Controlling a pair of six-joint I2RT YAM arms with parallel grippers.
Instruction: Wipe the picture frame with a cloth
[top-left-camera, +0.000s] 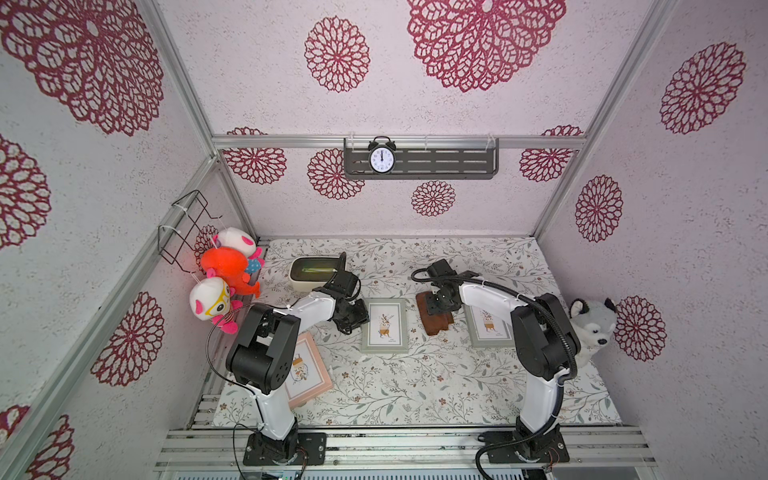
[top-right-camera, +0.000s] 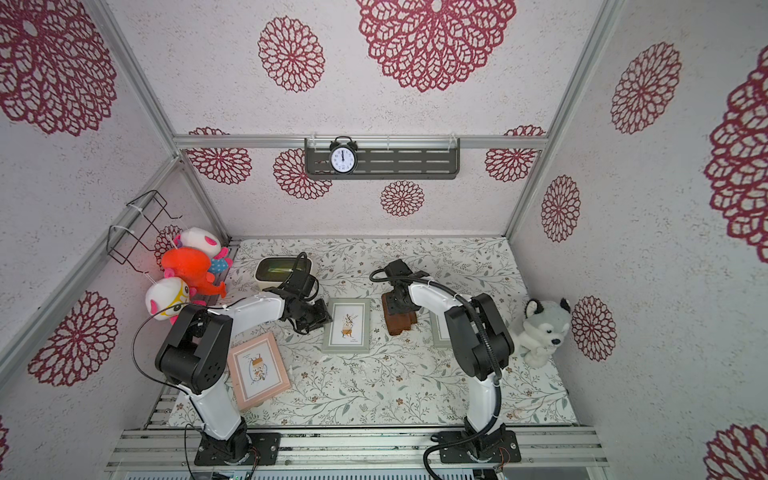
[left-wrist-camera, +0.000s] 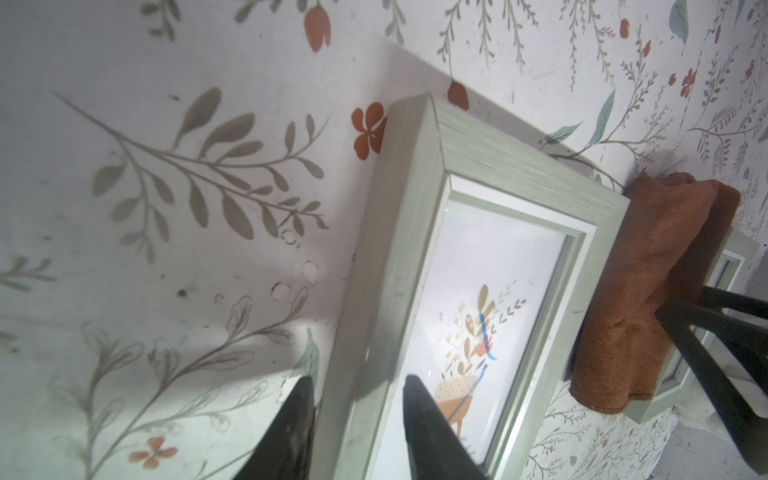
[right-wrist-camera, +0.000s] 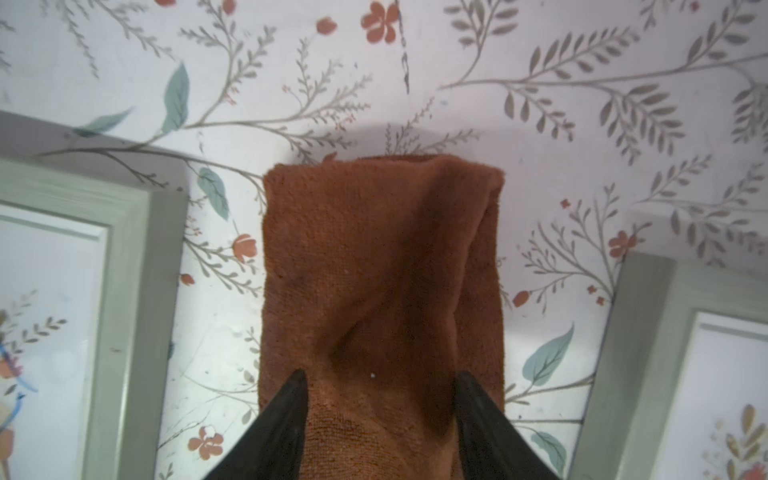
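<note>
A green picture frame (top-left-camera: 384, 325) with a deer print lies mid-table. My left gripper is at its left border; in the left wrist view its fingers are apart over that border, and whether they grip it is unclear. A folded brown cloth (right-wrist-camera: 360, 256) lies flat just right of the frame. My right gripper is above the cloth, open, with the cloth beneath its fingers.
A second green frame (right-wrist-camera: 640, 360) lies right of the cloth. A pink frame (top-right-camera: 257, 369) sits front left. A container (top-right-camera: 284, 269) stands at the back left, plush toys at both sides. The front middle is clear.
</note>
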